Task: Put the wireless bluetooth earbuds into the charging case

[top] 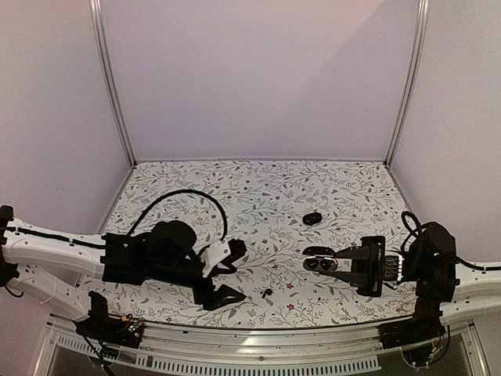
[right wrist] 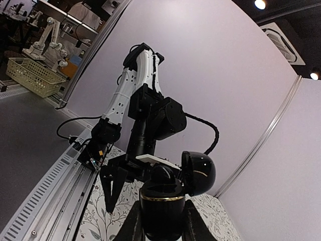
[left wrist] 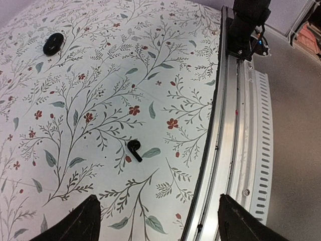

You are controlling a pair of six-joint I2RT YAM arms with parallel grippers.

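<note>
A small black earbud (top: 268, 292) lies alone on the patterned table near the front; its stem shows clearly on the earbud (left wrist: 134, 149) in the left wrist view. My left gripper (top: 238, 283) stands open just left of the earbud, above the table, with nothing between its fingers. My right gripper (top: 341, 265) is shut on the black charging case (top: 321, 264), which it holds up off the table with the lid raised. From above, two dark wells show in the case; whether either holds an earbud I cannot tell. The case (right wrist: 163, 213) nearly hides the right fingertips.
A black oval object (top: 312, 218) rests on the table behind the case. The front metal rail (top: 258, 338) runs along the table's near edge, close to the earbud. The back of the table is clear, with pale walls around it.
</note>
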